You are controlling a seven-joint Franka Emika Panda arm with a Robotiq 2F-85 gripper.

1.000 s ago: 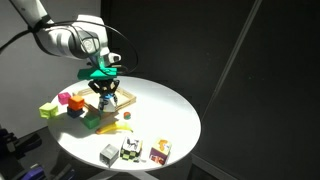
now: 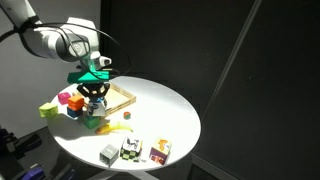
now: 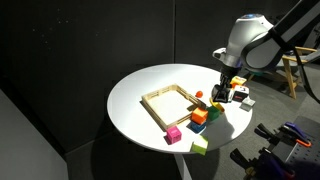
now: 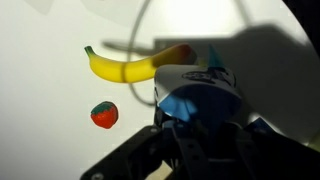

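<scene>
My gripper (image 2: 97, 101) is low over the left part of the round white table, shut on a white-and-blue cup-like object (image 4: 197, 88) with dark printing. In the wrist view the blue hollow side of this object faces the camera and its far end meets the tip of the banana (image 4: 125, 68); whether they touch I cannot tell. The dark fingers below it are hard to make out. A strawberry (image 4: 104, 114) lies to the left. In exterior view 1 the held object hangs just above or beside a green block (image 2: 92, 123).
A shallow wooden tray (image 3: 165, 105) stands behind. Orange (image 3: 199, 116), pink (image 3: 174, 134) and yellow-green (image 3: 200, 145) blocks sit near one edge. A grey cube (image 2: 109, 154), a patterned cube (image 2: 131, 149) and a coloured cube (image 2: 160, 151) line the front. The table's right side is clear.
Over the last second my gripper has moved left and slightly down in exterior view 1, away from the tray and towards the green block. Since about a second ago my gripper has moved a little closer to the green block.
</scene>
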